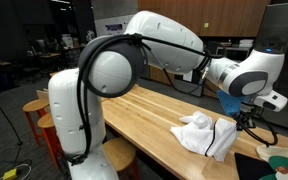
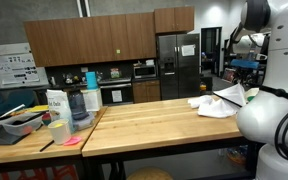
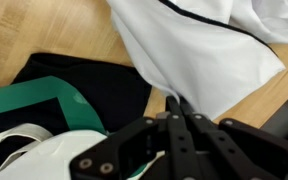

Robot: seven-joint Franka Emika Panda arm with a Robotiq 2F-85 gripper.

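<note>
A white cloth [image 1: 196,135] with a dark edge lies crumpled on the wooden table, and one part of it rises to my gripper. In the wrist view the white cloth [image 3: 189,55] runs up to the fingertips of my gripper, which is shut with the fabric pinched there. Exterior view 2 shows the raised cloth [image 2: 230,95] near the arm at the table's right end. The fingertips are too small to make out clearly in the exterior views.
A black cloth [image 3: 109,84] lies beside the white one. Near it are a green-rimmed item [image 3: 69,98] and a white rounded object [image 3: 59,155]. Much of the table [image 2: 154,122] is bare. Stools [image 1: 119,152] stand along its near side.
</note>
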